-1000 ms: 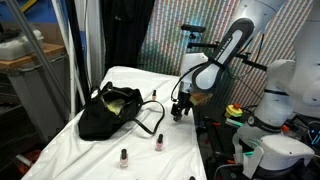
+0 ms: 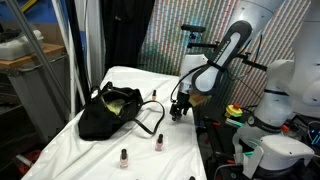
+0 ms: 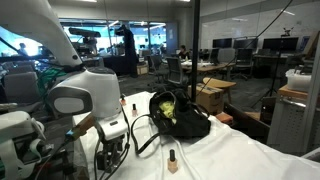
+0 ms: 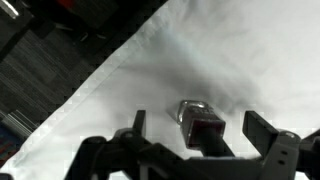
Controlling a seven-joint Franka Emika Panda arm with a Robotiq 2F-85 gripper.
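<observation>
Low over the white cloth, my gripper is open, its dark fingers spread wide in the wrist view. Between them, seen from above, is a small bottle (image 4: 204, 128) with a dark cap and a pale body; the fingers appear clear of it on both sides. In exterior view 1 the gripper (image 2: 181, 111) is at the cloth's right side, and the bottle there is hard to make out. A black bag (image 2: 110, 112) with yellow-green inside lies on the cloth, its strap trailing toward the gripper.
Small dark-capped bottles stand apart on the cloth: one front left (image 2: 124, 158), another bottle (image 2: 159, 143) nearer the middle. In exterior view 2 a bottle (image 3: 172, 162) stands at the front. The table's edge (image 4: 95, 84) shows in the wrist view. Free cloth lies between these.
The arm and gripper look almost unmoved in exterior view 1. The bag and bottles keep their places.
</observation>
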